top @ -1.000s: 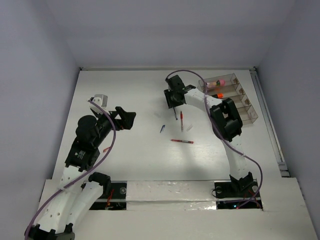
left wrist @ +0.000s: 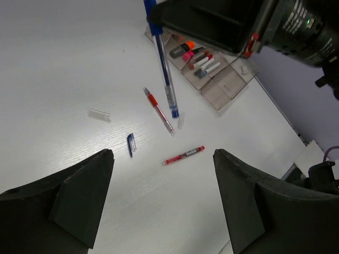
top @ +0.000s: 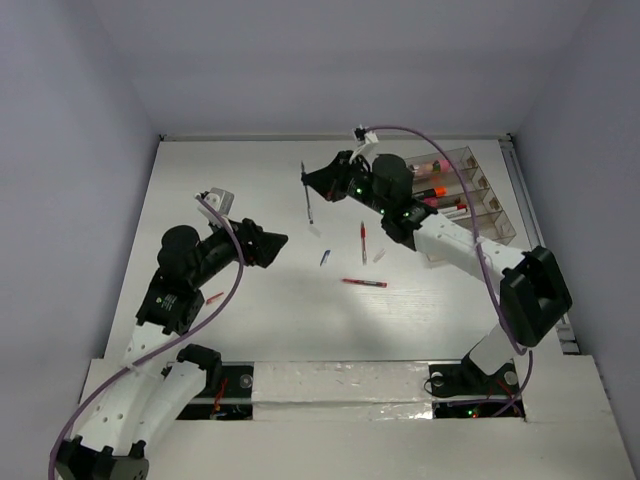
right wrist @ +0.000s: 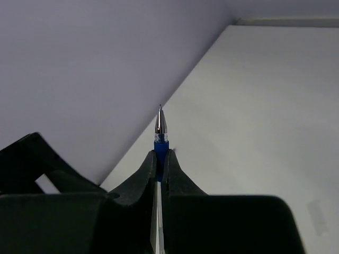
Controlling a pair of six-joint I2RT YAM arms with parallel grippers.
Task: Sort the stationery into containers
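Observation:
A blue pen (left wrist: 163, 63) is held upright, clear of the table, with my right gripper shut on its blue grip; its metal tip points up. My left gripper is part open, its fingers wide apart with nothing between them. It hangs left of the pen and apart from it. An uncapped red pen (top: 363, 240) and a capped red pen (top: 364, 283) lie on the table. A small blue cap (left wrist: 131, 144) rests near them. At the back right, the clear compartment tray (top: 497, 222) holds markers and other items, partly hidden by my right arm.
Two small clear pieces lie loose: one clear piece (left wrist: 99, 115) left of the pens, another clear piece (left wrist: 181, 120) beside the uncapped red pen. A small red item (top: 214, 298) lies beside the left arm. The table's middle front is bare.
The right gripper has risen from the table and moved left with the blue pen, turning to point left. My left gripper has shifted slightly right and toward the front.

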